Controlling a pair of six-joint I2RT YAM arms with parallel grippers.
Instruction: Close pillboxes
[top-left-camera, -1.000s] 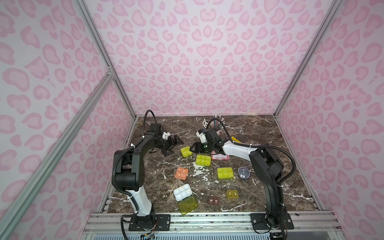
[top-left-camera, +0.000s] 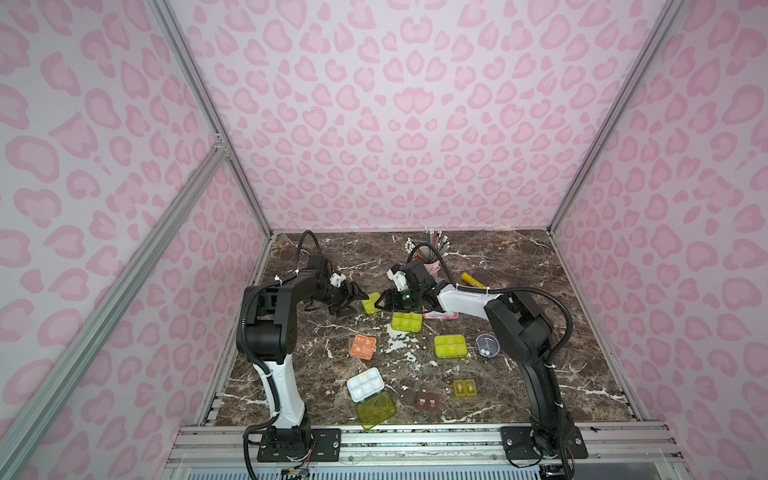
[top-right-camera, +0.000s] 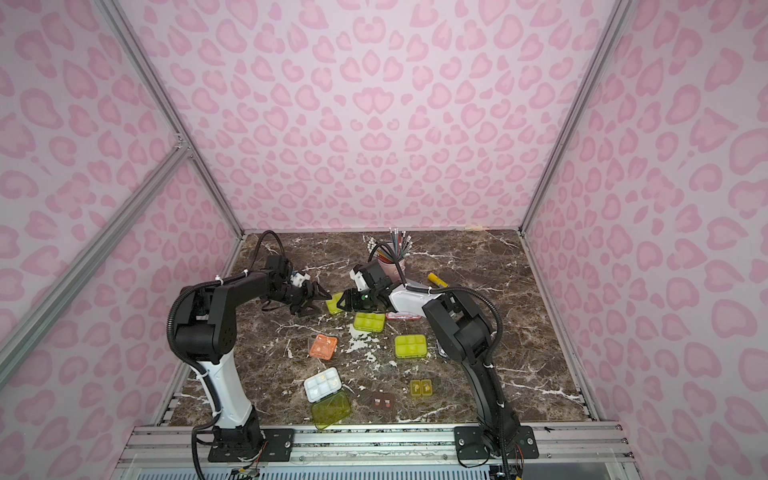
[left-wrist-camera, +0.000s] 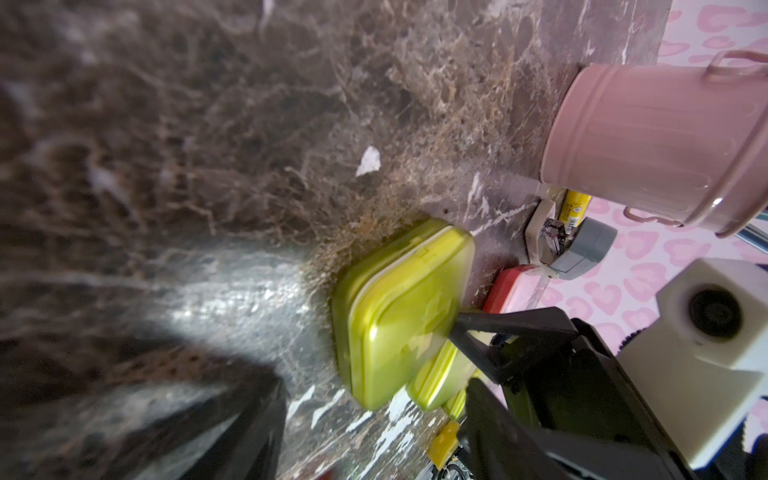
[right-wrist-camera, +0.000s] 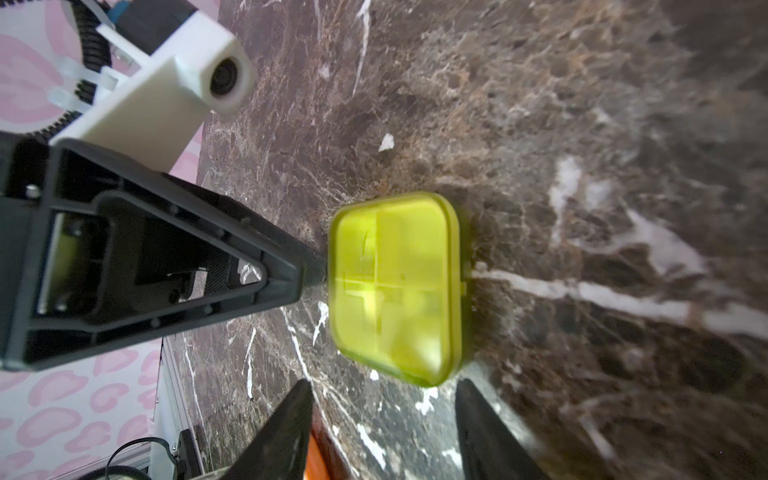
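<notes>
A small yellow-green pillbox (left-wrist-camera: 408, 320) lies on the marble table with its lid down over the base; a thin seam runs round its side in the left wrist view. My left gripper faces it from the left, fingers apart, nothing between them. On the box's other side is my right gripper, open and empty, with a fingertip close to the lid's edge. Whether either hand touches the box I cannot tell. Nearer the front, a white pillbox (top-left-camera: 365, 384) stands open, its olive lid (top-left-camera: 376, 409) laid back. An orange pillbox (top-left-camera: 362, 346) sits between.
Other yellow-green boxes (top-left-camera: 406, 321) lie to the right, with a round clear box (top-left-camera: 487, 345), a small yellow box (top-left-camera: 464, 388) and a brown box (top-left-camera: 427, 401). A pink bucket (left-wrist-camera: 664, 144) stands behind. The far left table is clear.
My left gripper has come rightward and lower towards the small yellow-green box. The right gripper has shifted slightly left, closer to the same box.
</notes>
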